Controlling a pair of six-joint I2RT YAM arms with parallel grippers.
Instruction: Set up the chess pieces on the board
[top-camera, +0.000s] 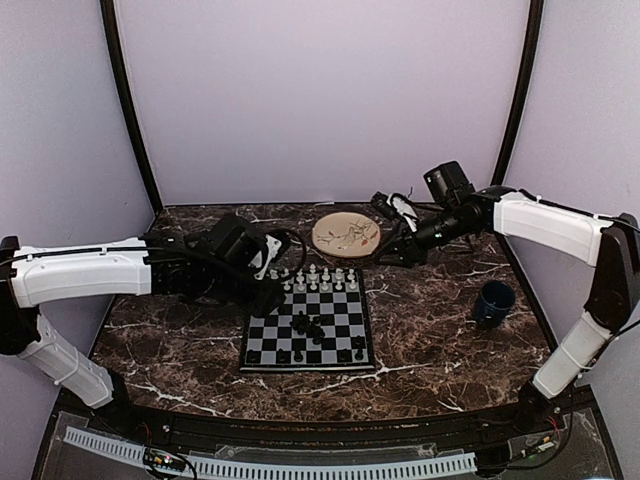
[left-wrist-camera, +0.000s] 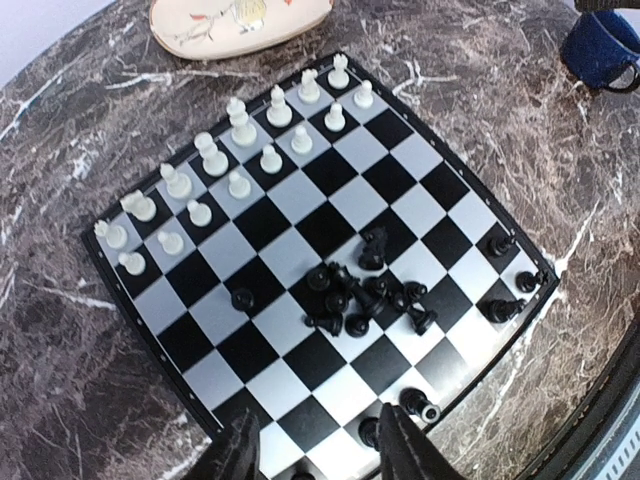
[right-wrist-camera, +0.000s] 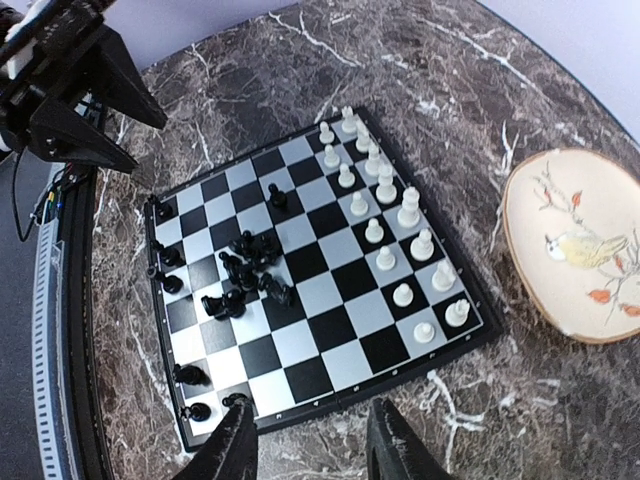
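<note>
The chessboard (top-camera: 340, 310) lies on the table with white pieces (left-wrist-camera: 210, 155) standing in two rows along its far side. A heap of black pieces (left-wrist-camera: 345, 295), many toppled, lies near the middle, and one lone black piece (right-wrist-camera: 277, 196) stands apart from it. Several black pieces (left-wrist-camera: 502, 310) are along the near edge. My left gripper is over the board's left side, its fingers parted with nothing between them. To the right of the board, above the table, hangs my right gripper, open and empty.
Behind the board is an oval plate (top-camera: 346, 234) with a bird design. A dark blue mug (top-camera: 493, 303) stands at the right. Bare marble table (top-camera: 430, 340) lies between board and mug.
</note>
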